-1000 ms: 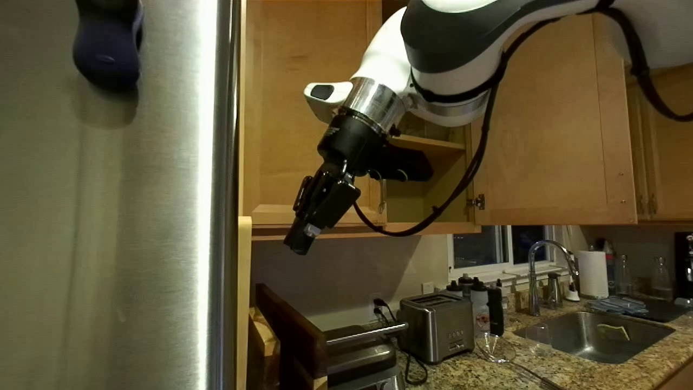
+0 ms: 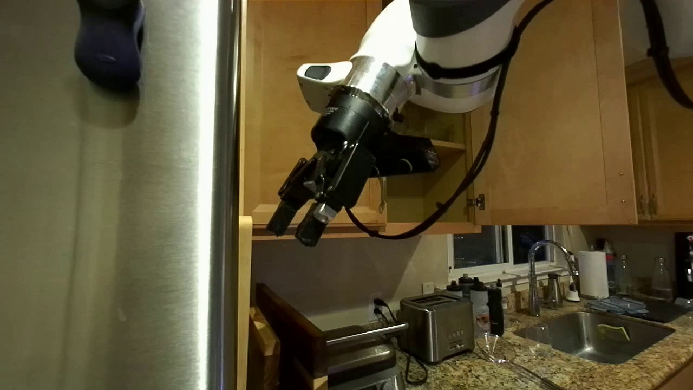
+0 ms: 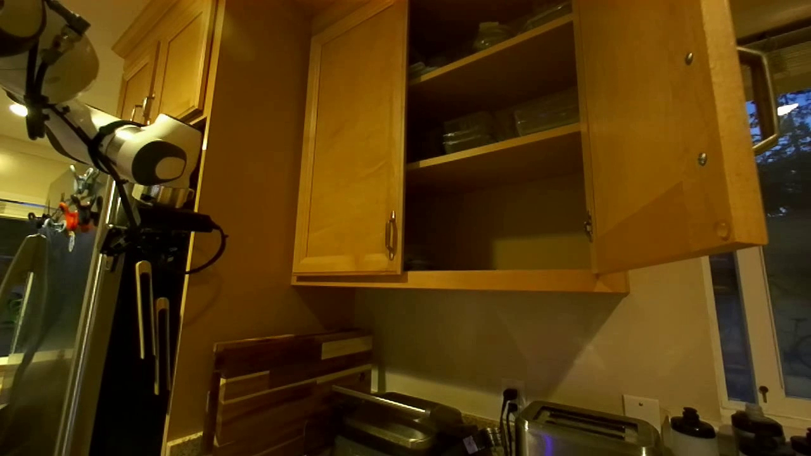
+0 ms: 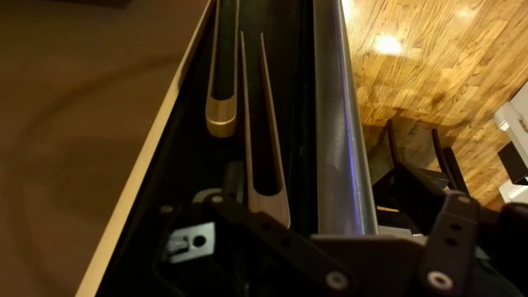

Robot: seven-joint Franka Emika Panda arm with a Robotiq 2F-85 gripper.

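My gripper (image 2: 295, 228) points down and to the left in exterior view 1, its two fingers spread with nothing visible between them. In exterior view 2, one pair of wooden tongs (image 3: 142, 319) and a second pair of wooden tongs (image 3: 158, 357) hang against a black surface below the dark gripper body. The wrist view shows these two long, U-shaped pairs lying along a black strip: the first with its rounded end (image 4: 221, 116) higher up, the second (image 4: 269, 200) closer to the gripper. Part of the second pair's lower end is hidden by the gripper linkage. Contact with either cannot be told.
Beside the black surface run the steel fridge edge (image 4: 341, 123) and a wooden panel edge (image 4: 133, 173). A cabinet door (image 3: 661, 129) stands open at the right. Cutting boards (image 3: 289, 380) and a toaster (image 2: 437, 326) stand on the counter below.
The gripper's fingers have spread from close together to apart. Its wrist has shifted slightly left and up in exterior view 1, and the arm's upper links have moved.
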